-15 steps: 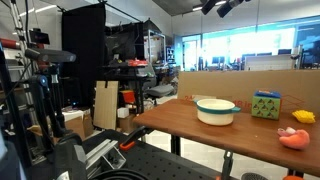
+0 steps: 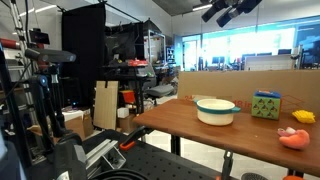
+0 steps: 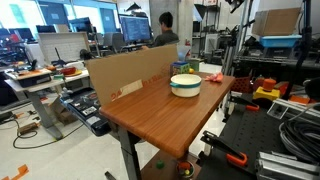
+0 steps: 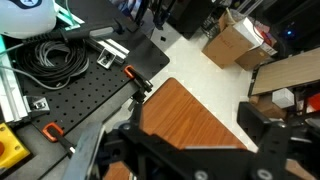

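Observation:
My gripper (image 2: 213, 13) hangs high above the table at the top edge of exterior view 1, its fingers apart with nothing between them. Far beneath it, a white round bowl with a dark rim (image 2: 216, 111) stands on the brown wooden table (image 2: 180, 121). To the bowl's right are a blue and green block-like box (image 2: 266, 105), a pink object (image 2: 294, 138) and a small yellow item (image 2: 303, 117). In the wrist view the spread fingers frame bare tabletop (image 4: 195, 120) and floor; none of the tabletop objects shows there.
A tan upright panel (image 3: 125, 78) borders the table's back side. Black equipment with cables (image 4: 65, 60) lies beside the table. The table's near end in exterior view 2 is clear. A person (image 3: 168, 32) sits in the background.
At the top of exterior view 1, the arm has shifted and more of it shows now. The gripper has come slightly lower. The objects on the table have not moved.

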